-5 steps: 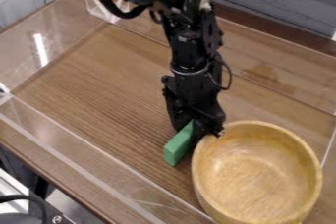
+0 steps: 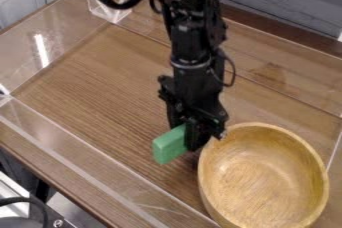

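In the camera view the black arm comes down from the top middle to my gripper (image 2: 189,132), which is shut on a green block (image 2: 168,146). The block is held low over the wooden table (image 2: 80,92), just left of the rim of a wooden bowl (image 2: 262,177). The fingertips are partly hidden behind the block.
The bowl takes up the lower right of the table. A clear container (image 2: 110,4) stands at the back left. The left and middle of the table are bare. A dark cable lies at the lower left corner.
My gripper has moved slightly up and left with the green block in it, and the block has shifted away from the bowl's rim.
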